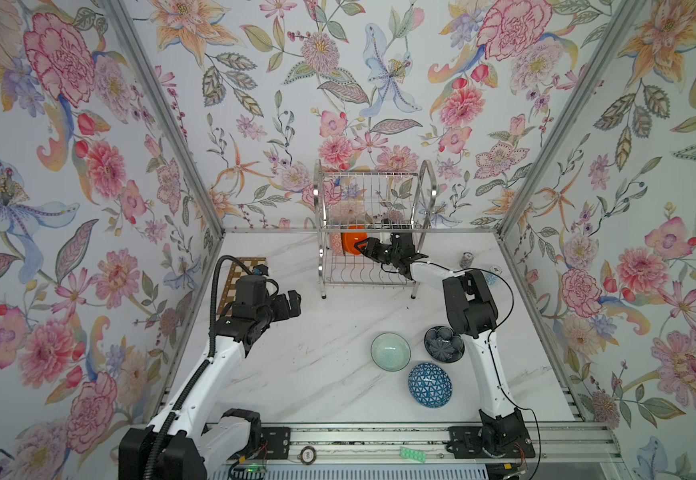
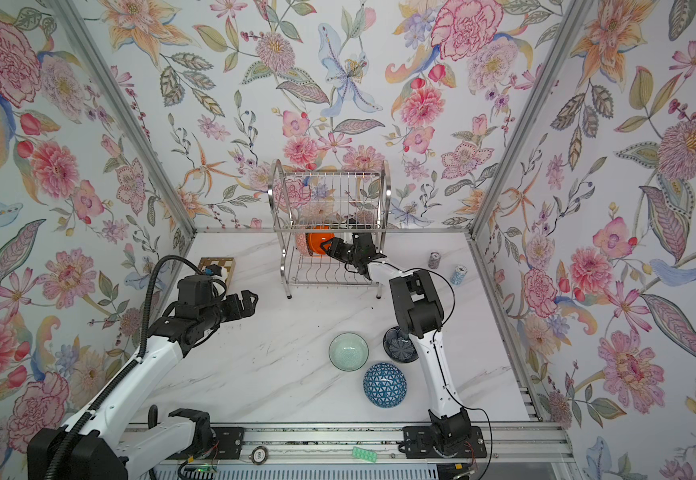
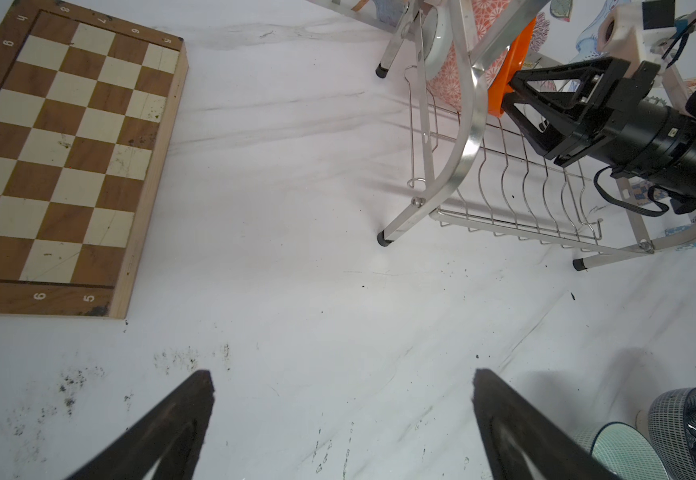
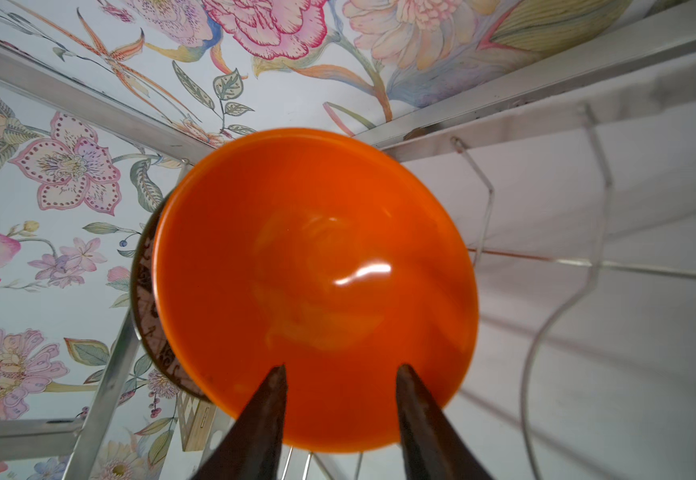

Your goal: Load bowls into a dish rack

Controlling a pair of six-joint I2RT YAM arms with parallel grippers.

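Observation:
An orange bowl stands on edge in the lower tier of the metal dish rack, its inside facing the right wrist camera. Behind it shows the edge of a patterned bowl. My right gripper reaches into the rack, its fingers apart in front of the orange bowl's near part; whether they touch it, I cannot tell. Well left of the rack, my left gripper is open over bare table. A green bowl, a blue patterned bowl and a dark bowl sit on the table at front right.
A chessboard lies at the table's left, beside the left arm. Two cans, a dark one and a blue one, stand right of the rack. The middle of the table is clear.

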